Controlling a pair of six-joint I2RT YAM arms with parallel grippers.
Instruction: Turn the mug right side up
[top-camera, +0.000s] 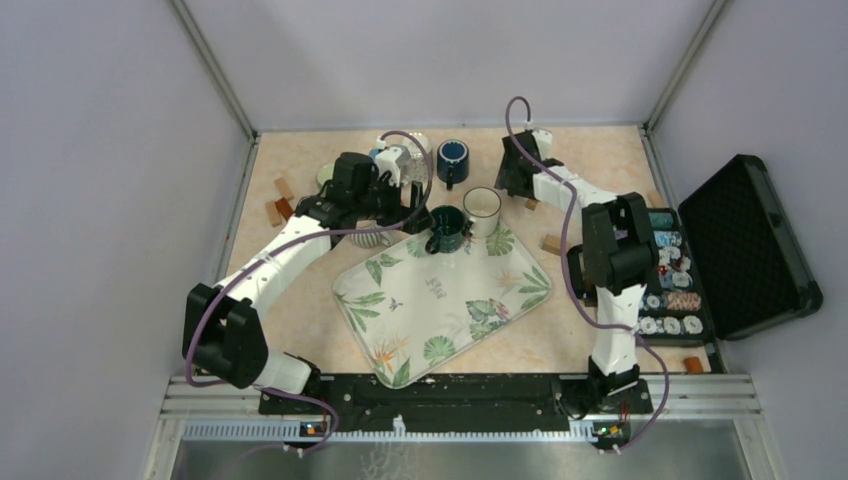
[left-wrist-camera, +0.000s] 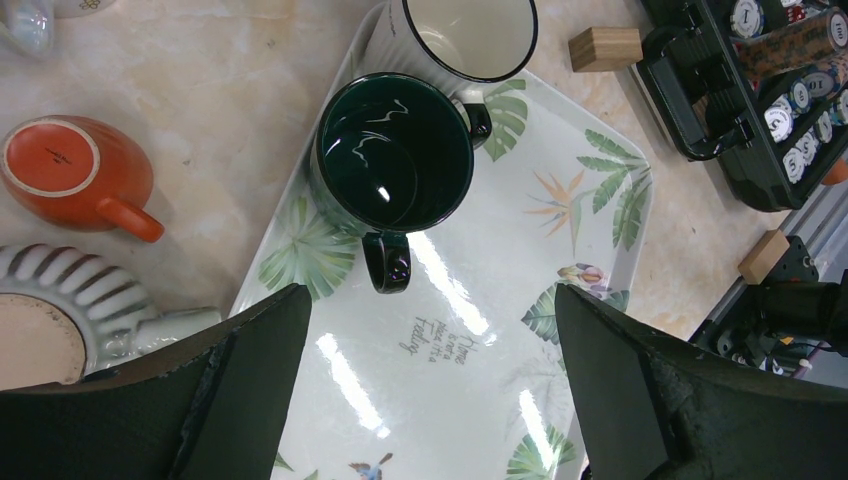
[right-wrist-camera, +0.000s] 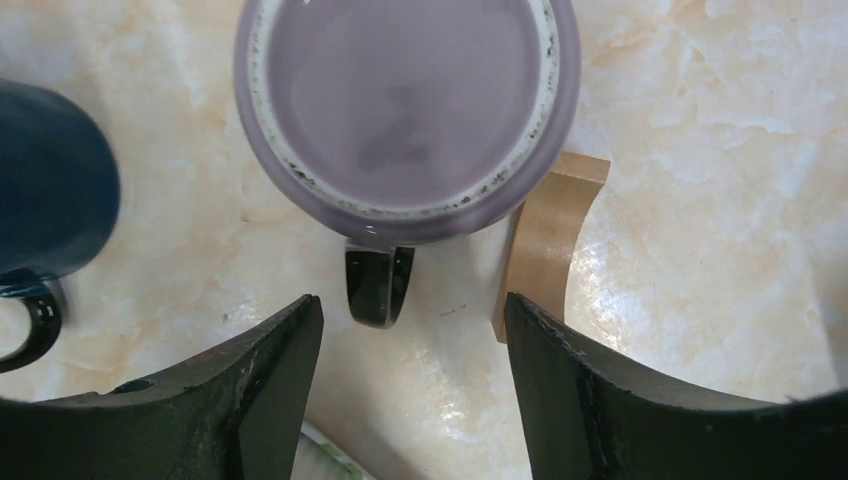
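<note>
In the right wrist view an upturned mug (right-wrist-camera: 400, 110) shows its grey-lilac base, with its dark handle (right-wrist-camera: 372, 285) pointing toward my right gripper, whose fingers stand apart on either side below it, nothing gripped. A curved wooden block (right-wrist-camera: 540, 240) lies beside the mug. From above, my right gripper (top-camera: 515, 175) hides most of this mug. My left gripper is open over the tray (left-wrist-camera: 450, 390), behind a dark green mug (left-wrist-camera: 395, 160) standing upright there.
A white mug (left-wrist-camera: 460, 30) shares the tray. A blue mug (top-camera: 452, 160) stands beside my right gripper. An orange upturned mug (left-wrist-camera: 70, 160) and ribbed cup (left-wrist-camera: 60, 320) lie left. An open chip case (top-camera: 750, 250) fills the right side.
</note>
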